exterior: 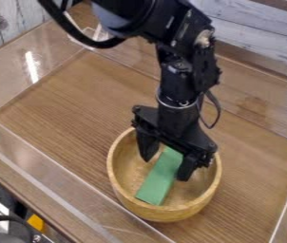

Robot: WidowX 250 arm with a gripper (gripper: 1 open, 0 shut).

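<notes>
A tan wooden bowl [197, 202] sits on the table, holding a green rectangular block [161, 177] that lies along its middle. My black gripper [172, 152] is lowered into the bowl from above, its fingers open and spread over the upper end of the block. The gripper hides part of the bowl's far side and the top of the block; whether the fingers touch it I cannot tell.
The wooden table [70, 114] is clear to the left and right of the bowl. A clear edge strip runs along the lower left, with cables beyond. A white plank wall stands at the back.
</notes>
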